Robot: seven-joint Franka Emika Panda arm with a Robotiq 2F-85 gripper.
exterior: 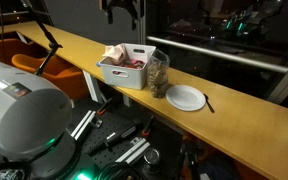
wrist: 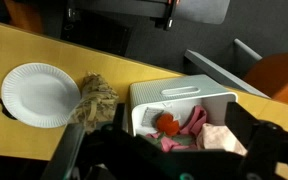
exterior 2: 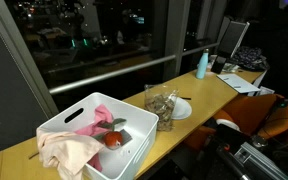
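My gripper stands open with nothing between its dark fingers, looking down on the table from above. In exterior view 1 it hangs at the top, high over the white bin (exterior: 125, 72). Inside the bin lie a red round object (wrist: 168, 124), a deep pink cloth (exterior 2: 108, 113) and a pale pink cloth (wrist: 220, 137), which drapes over the rim in exterior view 2. A clear bag of brownish contents (exterior 2: 161, 105) stands beside the bin. Past the bag, a white plate (exterior: 186, 97) lies flat, looking empty.
A dark thin utensil (exterior: 209, 103) lies beside the plate. Farther along the wooden table (exterior: 246, 124) stands a light blue bottle (exterior 2: 203, 65). The window runs behind the table. Bare tabletop shows beyond the plate.
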